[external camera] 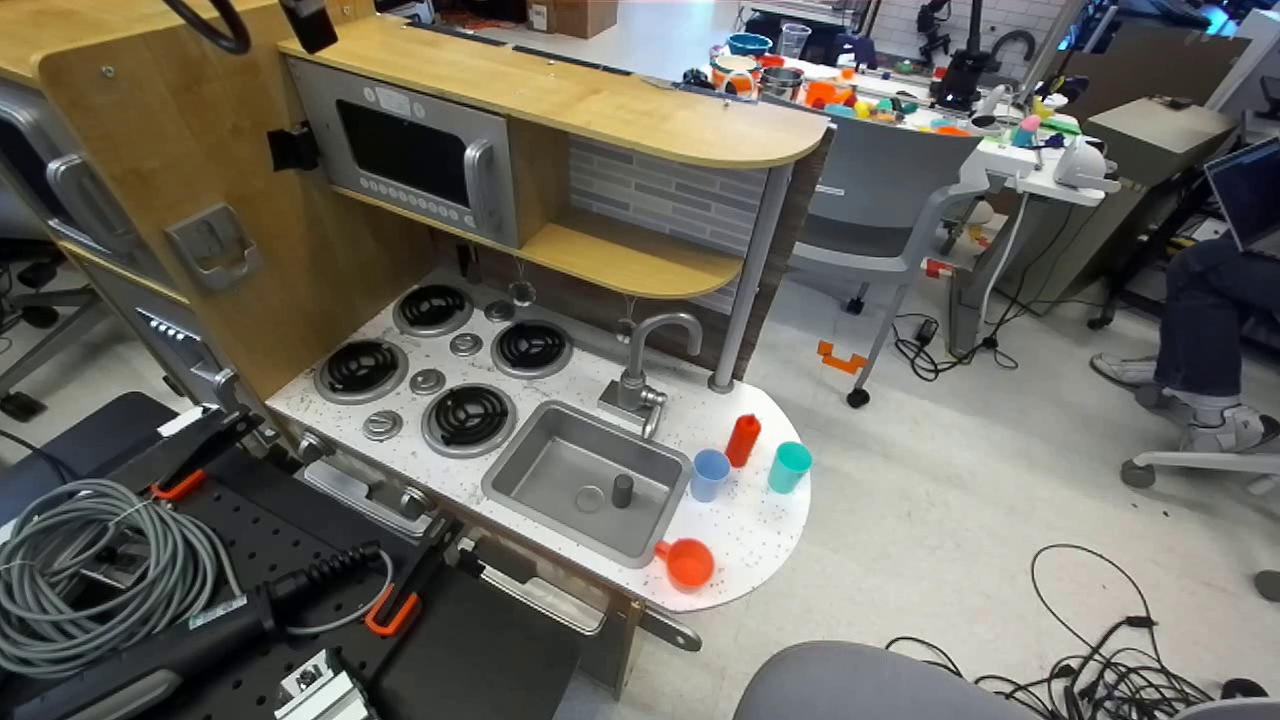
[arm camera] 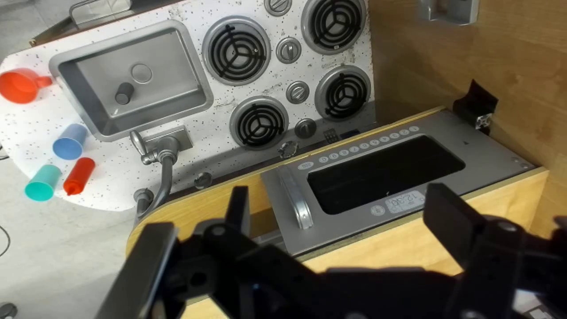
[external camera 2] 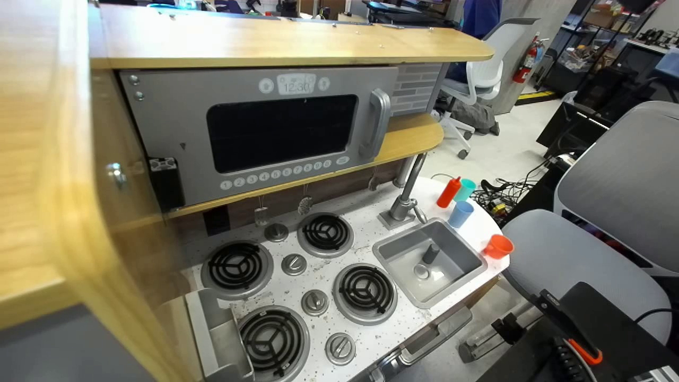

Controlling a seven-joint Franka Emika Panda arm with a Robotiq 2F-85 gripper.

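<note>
My gripper is open in the wrist view, its dark fingers wide apart and nothing held between them. Beyond it is the grey toy microwave [arm camera: 289, 242], its door closed. On the counter's rounded end stand a blue cup [external camera: 709, 475], a teal cup [external camera: 789, 467] and a red squeeze bottle [external camera: 744, 440]. An orange cup with a handle [external camera: 689, 563] sits beside the sink's corner. The grey sink [external camera: 528, 486] contains a small dark cylinder [external camera: 623, 490]. Neither exterior view clearly shows the gripper.
Several black coil burners [external camera 2: 367, 287] and grey knobs cover the stove side. A curved faucet [external camera: 642, 360] rises behind the sink. The wooden top shelf [external camera 2: 286, 44] and side panel [external camera: 180, 144] bound the counter. White counter around the cups is partly clear.
</note>
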